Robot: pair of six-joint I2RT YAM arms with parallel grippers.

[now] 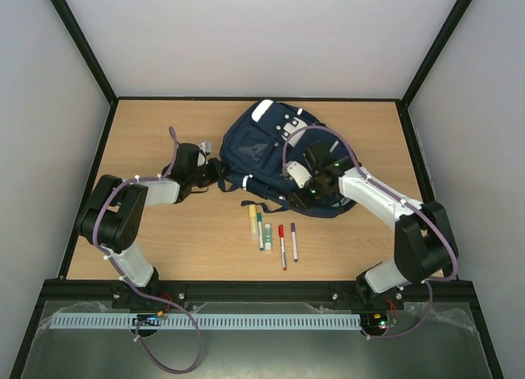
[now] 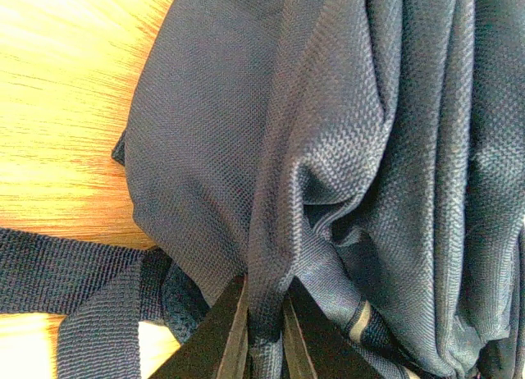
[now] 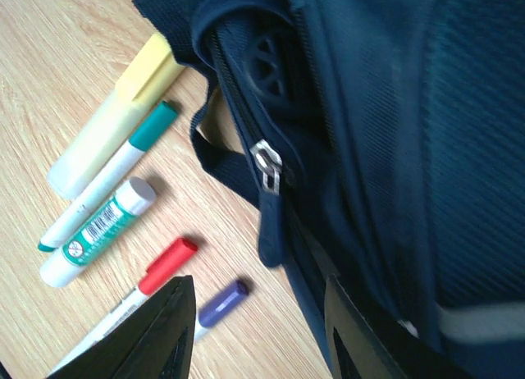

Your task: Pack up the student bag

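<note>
The navy backpack (image 1: pixel 267 141) lies on the wooden table, its bottom edge toward the pens. My left gripper (image 1: pixel 218 171) is shut on its left end, with a fold of dark fabric (image 2: pixel 275 215) between the fingertips. My right gripper is open above the bag's lower edge, by a zipper pull (image 3: pixel 271 231). Below the bag lie a yellow highlighter (image 3: pixel 98 133), a green marker (image 3: pixel 98 182), a glue stick (image 3: pixel 98 231), a red marker (image 3: pixel 164 268) and a purple marker (image 3: pixel 220 305).
Black straps (image 2: pixel 74 276) trail off the bag. Bare table (image 1: pixel 156 239) shows to the left and around the markers. Frame rails and walls border the table.
</note>
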